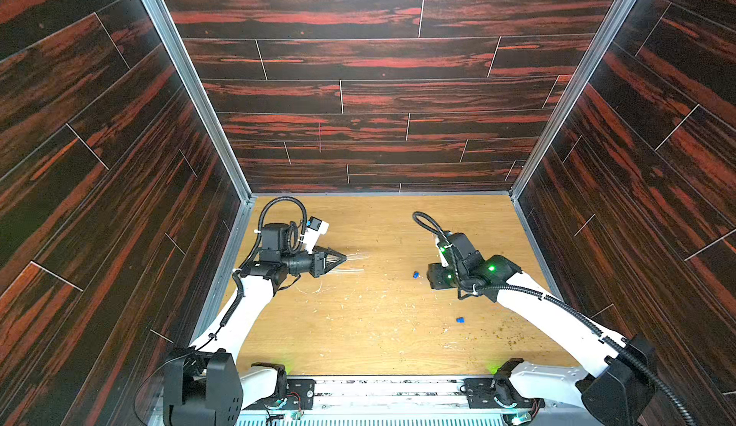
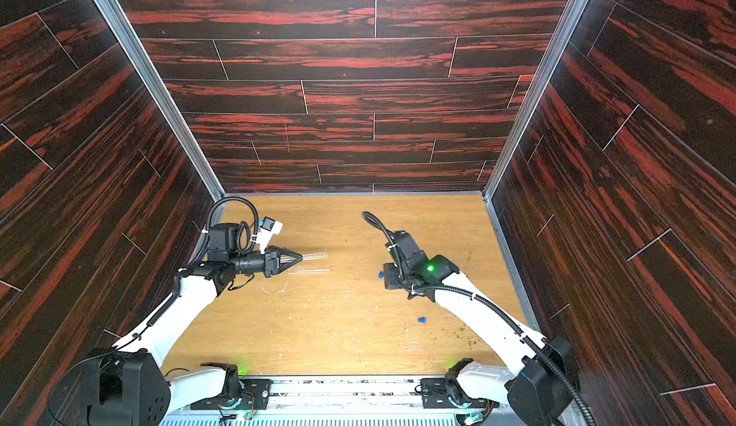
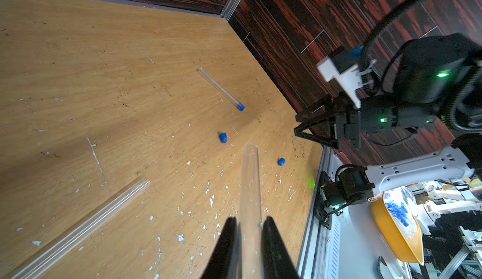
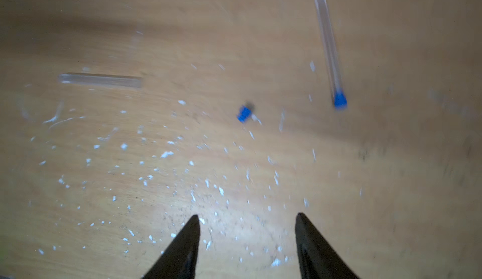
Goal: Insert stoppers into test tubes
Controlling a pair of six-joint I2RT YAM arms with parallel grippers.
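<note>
My left gripper is shut on a clear test tube (image 3: 250,188), raised above the table. The tube's far tip looks rounded, with no blue on it. Two loose blue stoppers lie on the wood: one (image 1: 415,274) near mid-table, the other (image 1: 460,320) farther toward the front right. Above the first, slightly to its right, hangs my right gripper, open and empty. Another clear tube (image 4: 100,79) rests on the table below the left gripper. Farther right, a tube (image 4: 326,43) lies with a blue stopper (image 4: 340,100) at its end; the right arm covers it from above.
Pale flecks litter the middle of the wooden table (image 1: 368,334). Dark panelled walls enclose its back and sides. The rear of the tabletop is clear. The right wrist view is blurred.
</note>
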